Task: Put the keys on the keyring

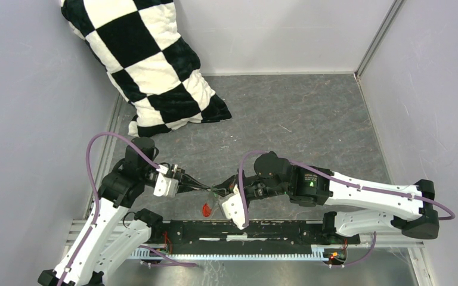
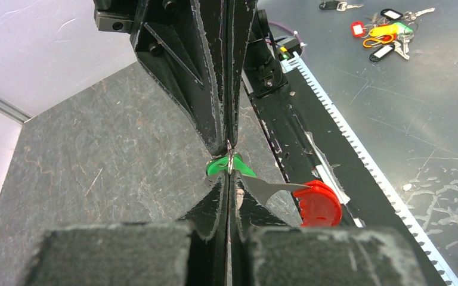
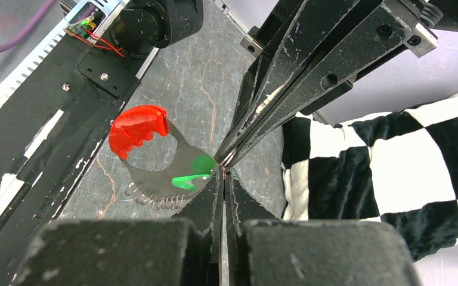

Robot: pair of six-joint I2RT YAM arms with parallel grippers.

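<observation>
The tips of my left gripper and my right gripper meet almost end to end, both shut. Thin shiny metal, seemingly the keyring [image 2: 231, 159], shows at the fingertips of each; most of it is hidden. Hanging right at the tips is a flat grey metal piece with a red grip [image 3: 137, 128]. A green part [image 3: 189, 181] sits close to the fingertips, and a coiled metal strand [image 3: 158, 201] runs along the piece's lower edge. In the top view only the red grip [image 1: 206, 210] stands out clearly.
Keys with coloured tags [image 2: 387, 33] lie on the floor beyond the black rail [image 2: 316, 137], in the left wrist view. A checkered cushion [image 1: 149, 65] leans at the back left. The grey floor [image 1: 298, 113] behind the arms is clear.
</observation>
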